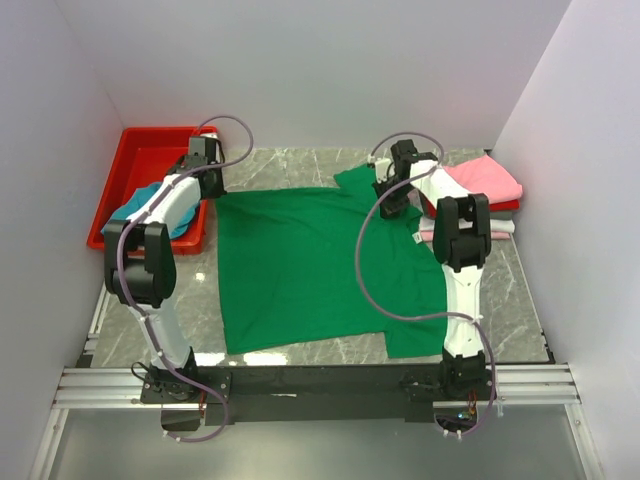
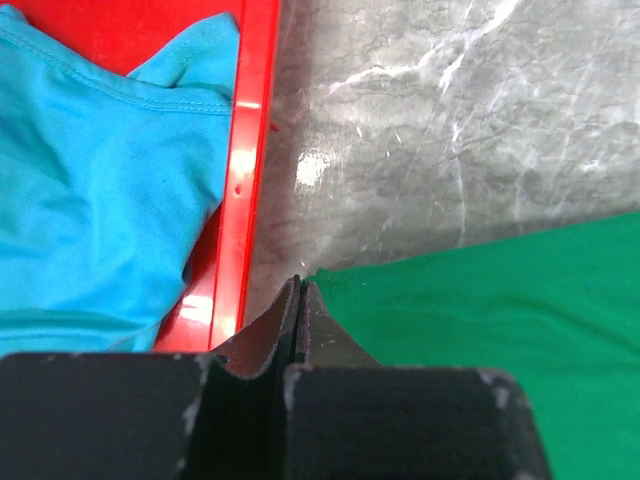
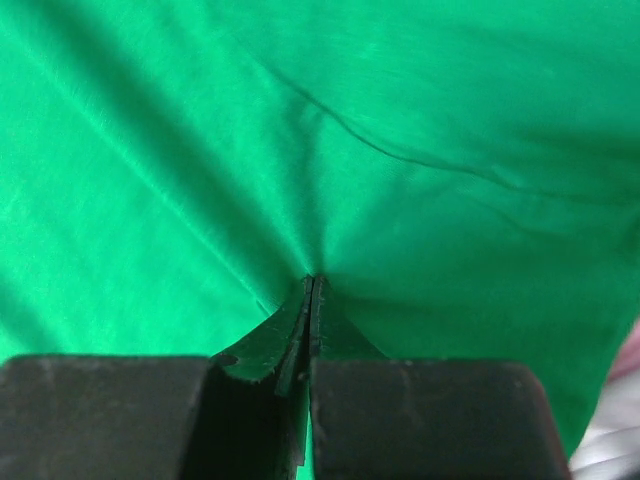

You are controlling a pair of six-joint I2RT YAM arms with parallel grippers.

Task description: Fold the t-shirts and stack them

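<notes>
A green t-shirt (image 1: 300, 265) lies spread flat across the table, one sleeve at the back and the other at the front right. At its back left corner, my left gripper (image 1: 222, 193) is shut; in the left wrist view the corner of the cloth (image 2: 430, 300) meets the fingertips. My right gripper (image 1: 386, 212) is shut on the shirt near the back sleeve. Creases in the green fabric (image 3: 380, 210) run together at its tips in the right wrist view. How much cloth sits between either pair of fingers is hidden.
A red bin (image 1: 133, 160) holding a blue garment (image 1: 140, 203) stands close beside my left gripper. Folded shirts, a pink one (image 1: 485, 180) on top, are stacked at the right near my right arm. Bare marble table (image 1: 290, 165) shows behind the shirt.
</notes>
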